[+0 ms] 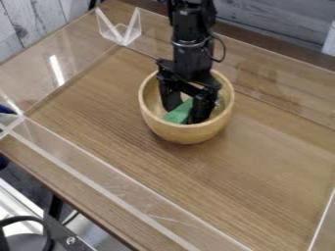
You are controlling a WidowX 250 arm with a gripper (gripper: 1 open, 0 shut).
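A wooden bowl [186,130] sits on the wooden table, upper middle of the view. A green object [178,115] lies inside it, partly covered by my black gripper [187,98]. The gripper reaches down into the bowl from above, its fingers around or over the green object. It stands open; whether the fingers touch the object is hard to tell.
The wooden table [92,157] is mostly clear around the bowl, with clear plastic walls along its edges. Black cables lie at the bottom left, off the table's edge.
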